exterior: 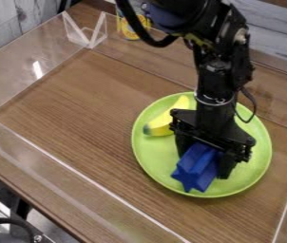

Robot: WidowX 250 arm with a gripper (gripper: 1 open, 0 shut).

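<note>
My black gripper (pixel 216 142) hangs down over a green plate (pixel 249 166), open, its lower end around a blue star-shaped block (pixel 192 174) lying on the plate. A yellow banana (pixel 162 122) lies on the plate to the left of the gripper, partly behind it. The fingertips are partly hidden by the block and the dark body of the gripper.
The wooden table (pixel 83 114) is clear to the left of the plate. A clear plastic barrier runs along its edges. A yellow object (pixel 139 28) stands at the back, partly behind the arm.
</note>
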